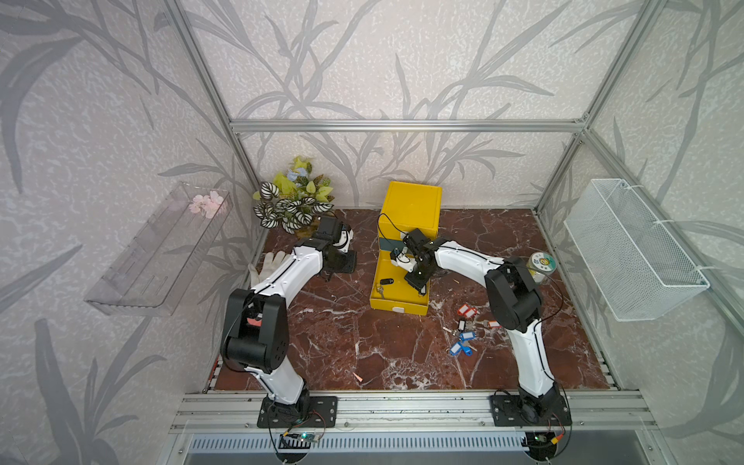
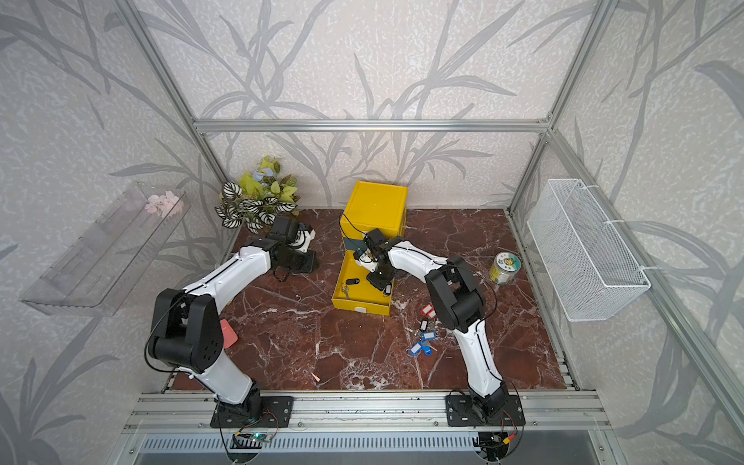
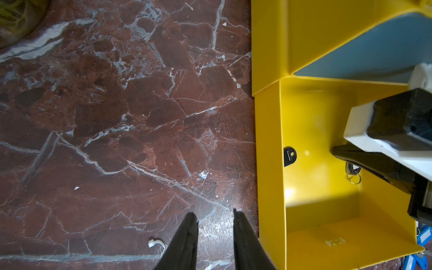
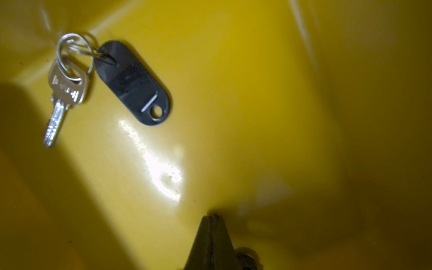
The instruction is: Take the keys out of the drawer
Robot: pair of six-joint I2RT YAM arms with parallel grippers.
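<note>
The yellow drawer (image 1: 399, 307) is pulled out from its cabinet (image 1: 410, 203). On its floor lie a black tag and a silver key on a ring, near a corner; a second black tag (image 3: 353, 170) with a ring shows on the right in the left wrist view. My right gripper is inside the drawer, shut with nothing showing between its fingers, below the first key set in its view. My left gripper hangs over bare table left of the drawer, part open and empty.
A plant (image 1: 294, 201) stands at the back left, a round can (image 2: 503, 268) at the right. Several red, black and blue key tags (image 1: 461, 345) lie in front of the right arm. The table's front middle is mostly clear.
</note>
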